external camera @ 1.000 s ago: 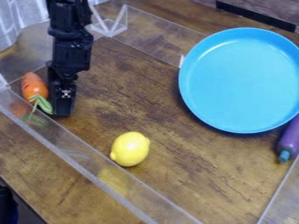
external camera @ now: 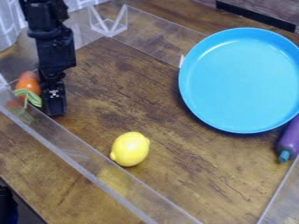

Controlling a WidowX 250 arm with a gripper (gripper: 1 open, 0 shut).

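Observation:
The black gripper (external camera: 47,94) is low at the left, beside a small orange carrot (external camera: 28,85) with a green top, which lies against the clear wall. The gripper is open, its near finger just right of the carrot; the other finger is mostly hidden. A yellow lemon (external camera: 129,149) lies at the lower middle. A large blue plate (external camera: 243,80) occupies the upper right, with a purple eggplant (external camera: 291,140) at the right edge.
Clear plastic walls (external camera: 105,171) border the wooden work surface (external camera: 146,105). The middle of the surface, between gripper, plate and lemon, is free.
The gripper has shifted slightly left over the last second, and the carrot has shifted a little left and upward in the view with it.

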